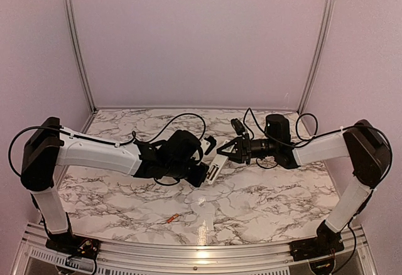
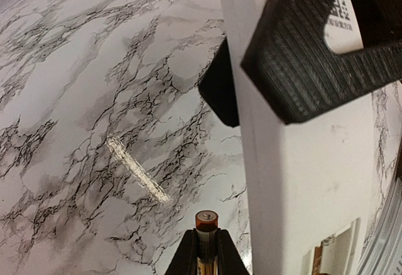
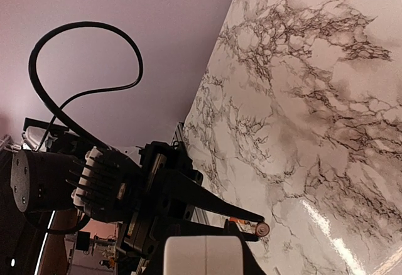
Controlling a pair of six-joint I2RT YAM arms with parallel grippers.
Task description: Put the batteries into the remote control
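Note:
My right gripper [image 1: 227,150] is shut on the white remote control [image 1: 215,169], which hangs over the middle of the table with its battery compartment [image 2: 333,250] exposed. In the left wrist view, my left gripper is shut on a battery [image 2: 207,221], held upright in that view just left of the remote's compartment end. The right wrist view shows that battery's end [image 3: 262,230] between the left gripper's fingertips, beside the remote's white end [image 3: 202,256]. Another battery [image 1: 172,218] lies on the table at the front left of centre.
The marble table [image 1: 276,206] is clear at the front and back apart from that loose battery and a glossy streak near the front middle. Walls surround the back and sides; both arms and their cables occupy the middle.

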